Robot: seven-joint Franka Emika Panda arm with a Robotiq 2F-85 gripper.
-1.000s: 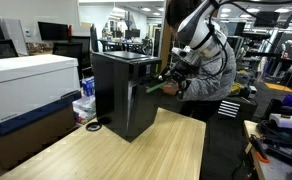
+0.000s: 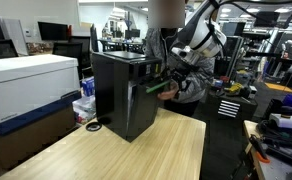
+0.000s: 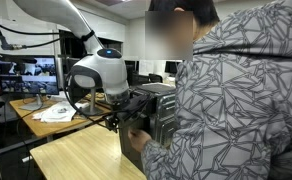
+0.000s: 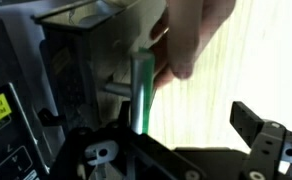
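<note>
A dark box-shaped appliance (image 2: 124, 92) stands on the wooden table. Along its front runs a bar-like handle (image 4: 143, 85) with a green face, carried on silver posts. My gripper is open at this bar, which lies toward its left finger; the right finger (image 4: 248, 125) is well clear of it. A person's hand (image 4: 183, 40) reaches in from the top of the wrist view, with fingers close beside the bar. Whether they touch it, I cannot tell. From the side, the arm (image 2: 198, 55) comes in at the appliance's right.
The person (image 3: 231, 95) stands close to the appliance and my gripper, blocking much of the second exterior view. White boxes (image 2: 31, 90) stand at the left. A black ring-like item (image 2: 93, 126) lies on the table (image 2: 136, 155), whose front is clear.
The person's hand and patterned sleeve are still beside the appliance's front, near my gripper. The appliance stays in place, and my arm shows little movement.
</note>
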